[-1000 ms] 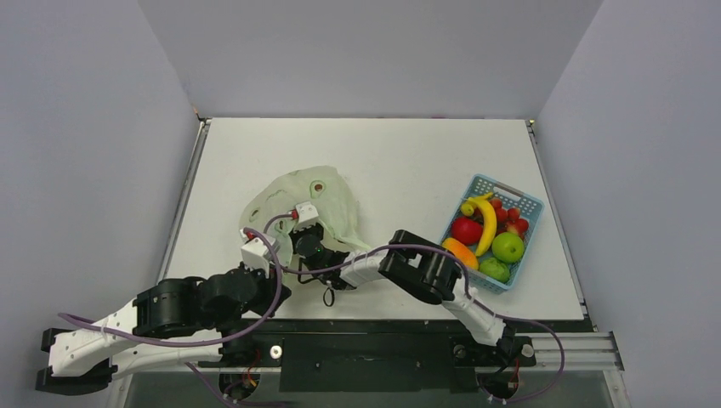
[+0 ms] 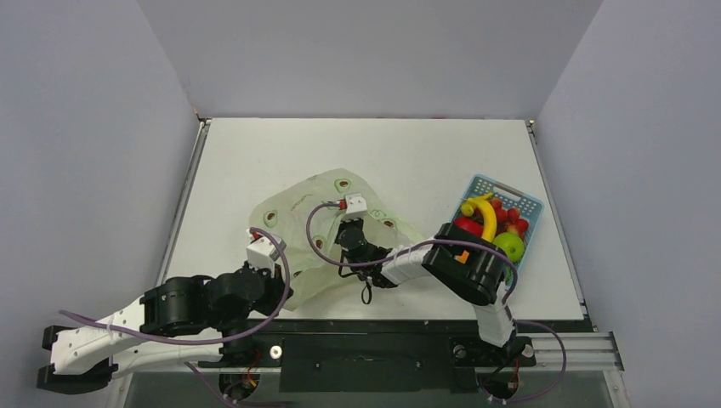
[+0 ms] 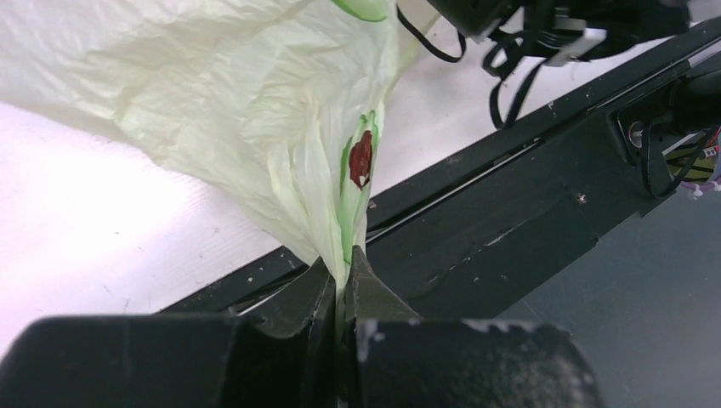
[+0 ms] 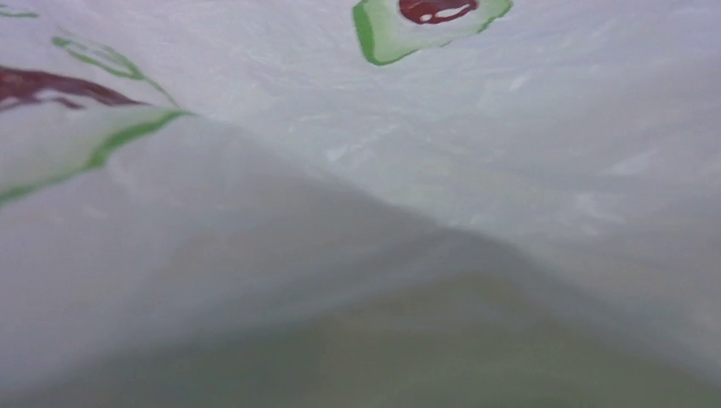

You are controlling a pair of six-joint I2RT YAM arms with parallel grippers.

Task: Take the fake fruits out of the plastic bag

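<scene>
A pale green plastic bag [image 2: 298, 197] with avocado prints lies spread on the white table's left half. My left gripper is shut on it; a gathered strip of plastic runs between the fingers in the left wrist view. Over the bag's right side is my right gripper [image 2: 344, 225]. Crumpled film with avocado prints fills the right wrist view, so its fingers and anything between them are hidden there. No fruit can be made out in the bag. A blue basket [image 2: 527, 201] at the right contains a banana [image 2: 488, 219], a green apple [image 2: 509, 246] and several red fruits.
My right forearm [image 2: 468, 263] reaches over the basket's near left part and covers some of its fruit. The back of the table [image 2: 366, 143] is clear. A dark edge [image 2: 400, 325] bounds the table at the front.
My right gripper has moved right, and the bag's upper part has shifted and spread rightward with it. The right forearm now covers more of the basket. The left arm stands nearly unchanged.
</scene>
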